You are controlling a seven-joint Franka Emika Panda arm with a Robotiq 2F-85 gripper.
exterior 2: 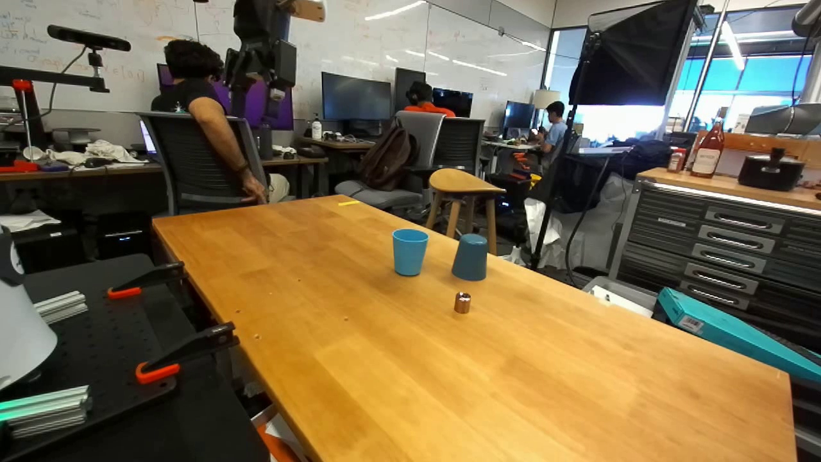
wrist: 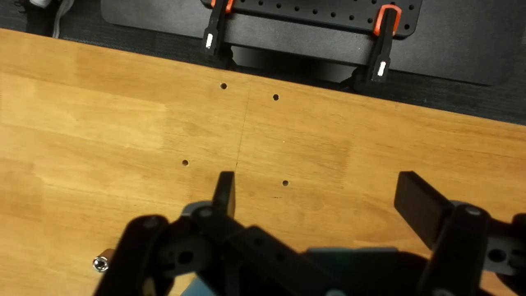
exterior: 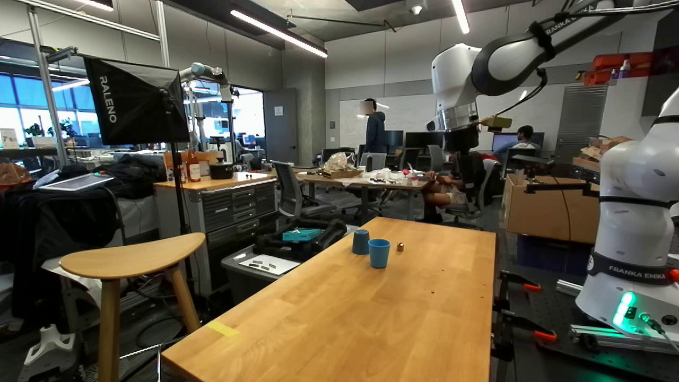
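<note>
A light blue cup (exterior 2: 409, 253) stands upright on the wooden table, its mouth facing up. Close beside it, a darker blue cup (exterior 2: 470, 258) rests upside down. A small copper-coloured metal piece (exterior 2: 462, 303) sits a short way from both cups. High above the tabletop hangs my gripper, its fingers wide apart with only bare wood visible between them. In the wrist view the metal piece (wrist: 103, 260) shows at lower left, partly behind the gripper body. Cup surfaces show only in part at the bottom edge there, mostly covered by the gripper.
Two black and orange clamps (wrist: 217, 27) grip the black perforated plate beside the table on the robot's side. Most of the table (exterior 2: 369, 362) is bare. A wooden stool (exterior: 133, 258) and a grey bin (exterior: 254, 280) stand off the table.
</note>
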